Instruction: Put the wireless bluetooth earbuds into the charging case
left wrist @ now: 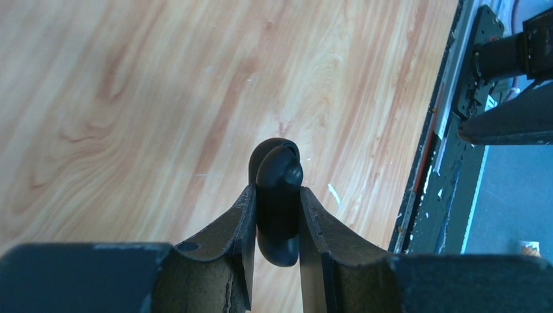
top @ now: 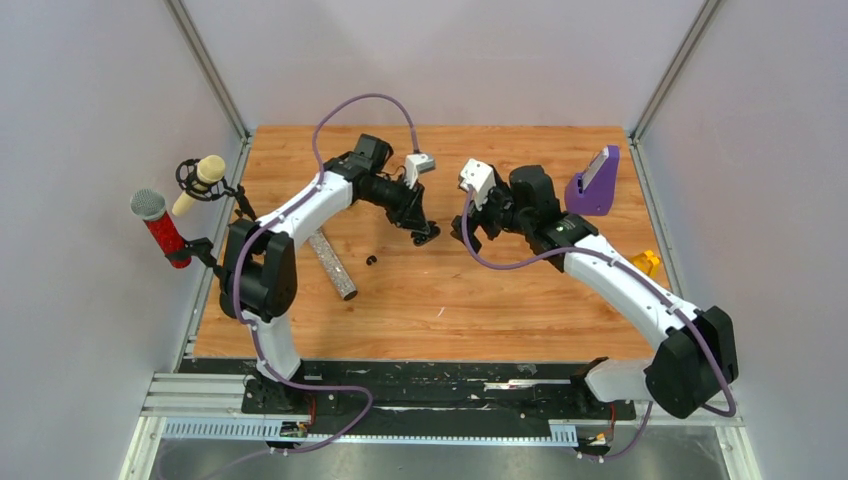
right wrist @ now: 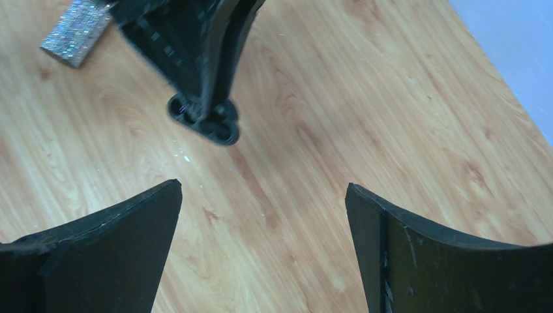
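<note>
The black charging case (left wrist: 278, 202) is pinched in my left gripper (top: 420, 224), near mid-table. In the right wrist view the case (right wrist: 222, 130) shows dark open cavities, with the left gripper partly blurred above it. Two small dark pieces (top: 371, 260), likely the earbuds, lie on the table left of it and toward the front. My right gripper (top: 465, 232) stands open to the right of the case, with nothing between its fingers.
A glittery cylinder (top: 334, 264) lies left of the small pieces. A purple holder (top: 592, 195) and a yellow object (top: 646, 261) stand at the right. Microphones on stands (top: 165, 230) are at the left. The front middle is clear.
</note>
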